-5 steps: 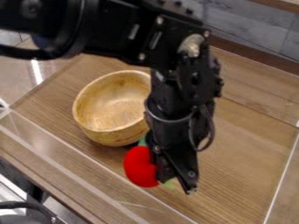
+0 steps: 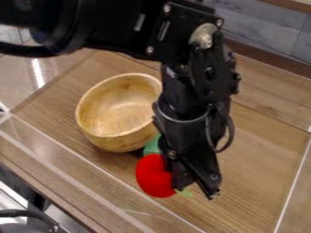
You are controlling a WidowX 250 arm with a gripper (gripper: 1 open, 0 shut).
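My gripper (image 2: pixel 183 175) points down at the table's front middle, shut on a red object (image 2: pixel 155 176) that is partly hidden by its fingers. A green item (image 2: pixel 152 146) shows just behind the red one, mostly hidden. A wooden bowl (image 2: pixel 112 108) rests on the table (image 2: pixel 253 182), left of the gripper.
The table's right part is bare wood. A grey wall (image 2: pixel 267 41) runs along the back. Dark cables and metal (image 2: pixel 25 216) lie beyond the front left edge.
The gripper has shifted slightly, its lower part appearing a little higher and more to the right than a moment ago. The bowl has not moved.
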